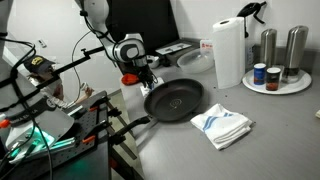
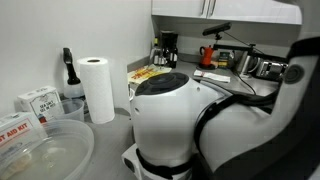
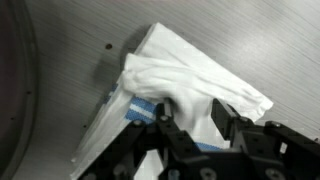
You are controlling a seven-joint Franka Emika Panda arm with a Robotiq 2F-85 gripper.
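In the wrist view a white cloth [image 3: 190, 62] with blue stripes lies below my gripper, its upper layer creased into a raised fold. My two fingers stand apart over this fold, with cloth showing between them; whether they press on it I cannot tell. Exterior view 1 has my gripper [image 1: 148, 78] low at the far left side of the black pan [image 1: 173, 100], beside a small patch of white. A second folded white cloth [image 1: 222, 127] with blue stripes rests to the right of the pan. The arm's white housing blocks exterior view 2.
The pan's handle points toward the front left. Behind it stand a clear bowl [image 1: 197, 60] and a paper towel roll [image 1: 230, 55]. Farther right, a round tray [image 1: 300, 86] carries jars and shakers. Bare counter [image 1: 270, 150] spreads out at the front right.
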